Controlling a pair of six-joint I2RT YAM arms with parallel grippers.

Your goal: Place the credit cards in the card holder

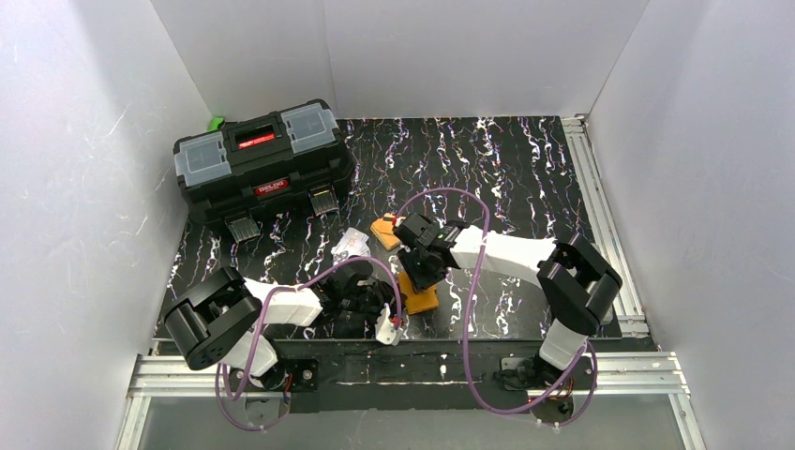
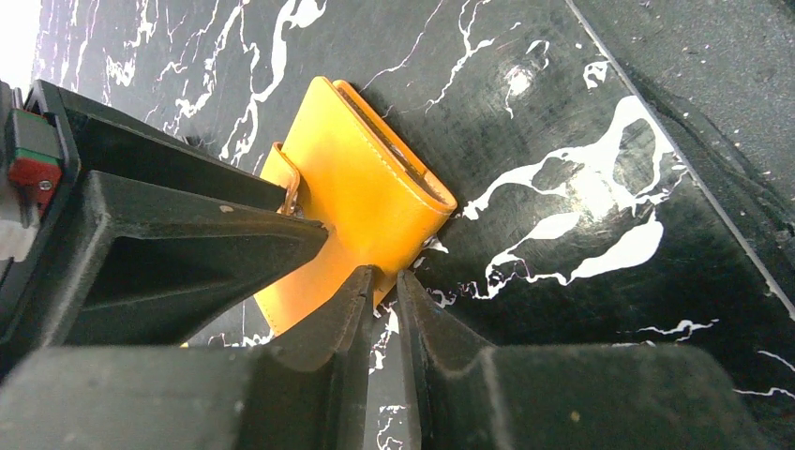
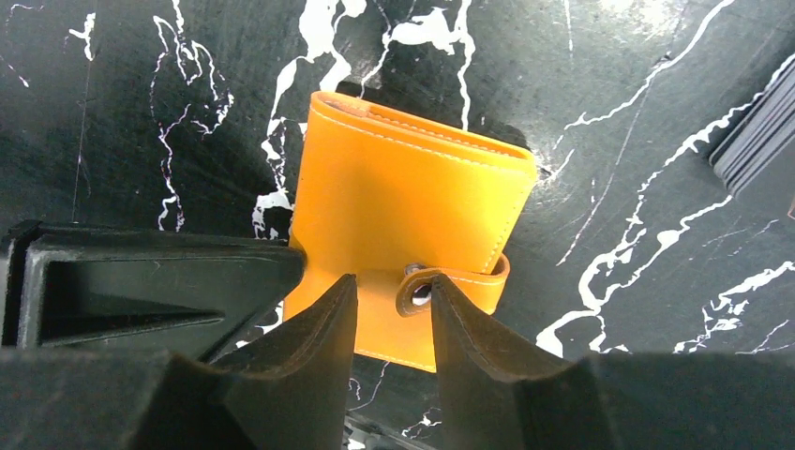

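An orange card holder (image 3: pixel 412 197) lies folded on the dark marbled table, its strap and metal snap (image 3: pixel 422 293) facing up. My left gripper is shut on the near edge of the holder. Above the strap, my right gripper stands open, with the snap and strap end showing between its fingertips. In the top view, white cards (image 1: pixel 352 243) lie behind the left arm, and an orange piece (image 1: pixel 384 232) sits just beside them. Both grippers partly cover the holder (image 1: pixel 422 298) in the top view.
A black toolbox (image 1: pixel 262 164) occupies the back left. A grey layered object (image 3: pixel 764 136), too cropped to identify, shows at the right wrist view's edge. The table's front edge (image 2: pixel 694 169) runs close to the holder. Free table lies at the back right.
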